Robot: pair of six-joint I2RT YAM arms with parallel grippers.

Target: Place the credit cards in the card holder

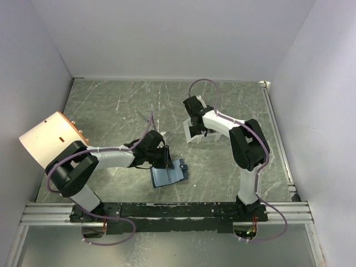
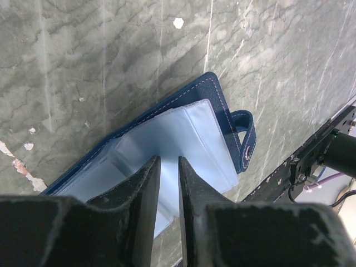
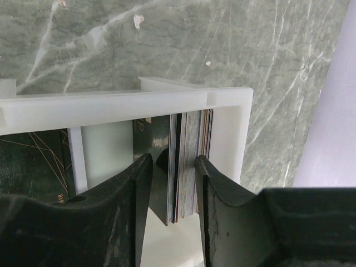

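The dark blue card holder (image 1: 167,176) lies opened out on the table, its clear sleeves (image 2: 194,144) facing up in the left wrist view. Over it sits my left gripper, its fingers slightly apart and nothing visible between them. My right gripper reaches into a white box (image 3: 167,103), fingers part open. A stack of cards (image 3: 189,144) stands on edge there, between and partly behind its fingers; whether they touch the cards I cannot tell. Another dark card (image 3: 30,167) shows in the adjoining compartment.
A divider (image 3: 77,158) separates the box's compartments. At far left a large tan and white object (image 1: 53,139) leans by the table edge. Bare table (image 1: 111,105) extends behind my left arm and right of the holder.
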